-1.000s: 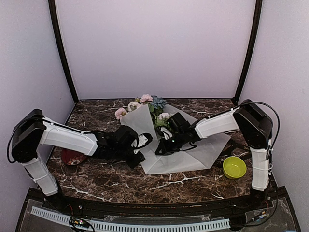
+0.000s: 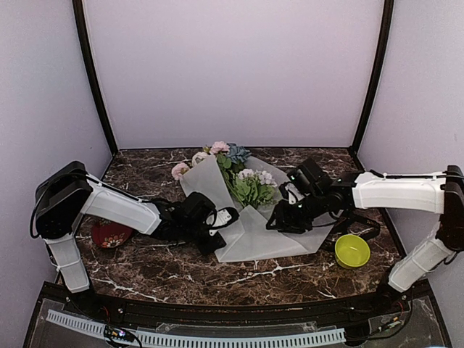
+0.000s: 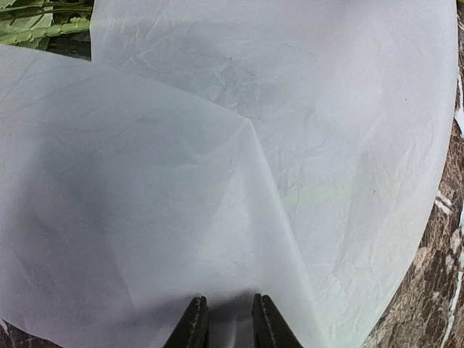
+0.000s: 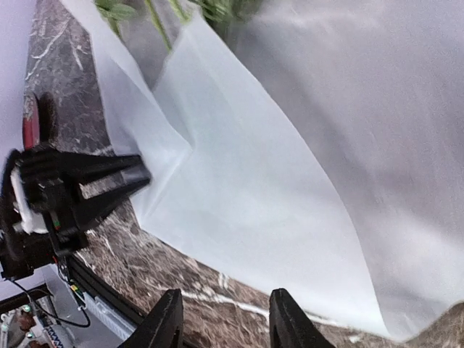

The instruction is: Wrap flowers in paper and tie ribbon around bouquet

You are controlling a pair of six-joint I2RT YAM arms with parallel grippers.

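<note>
Pink flowers point(image 2: 219, 147), a blue one point(image 2: 237, 153) and white blooms point(image 2: 257, 177) with green leaves lie at the back centre, partly enclosed by pale wrapping paper point(image 2: 254, 246). At the sheet's left side my left gripper point(image 2: 217, 243) is shut on a fold of the paper; the right wrist view shows its dark fingers point(image 4: 94, 167) at that fold. My right gripper point(image 2: 274, 223) hovers over the right half of the sheet. Its fingers stand apart in the right wrist view, with nothing between them. Most of the stems are hidden under the paper.
A yellow-green bowl point(image 2: 352, 251) stands at the front right, close to a black item point(image 2: 365, 228) that I cannot identify. The red dish point(image 2: 111, 233) sits at the left beneath the left arm. Bare marble table point(image 2: 196, 283) lies along the front.
My left gripper shifted slightly right at the paper's edge. My right gripper moved from the paper's centre to the right, uncovering white blooms and leaves.
</note>
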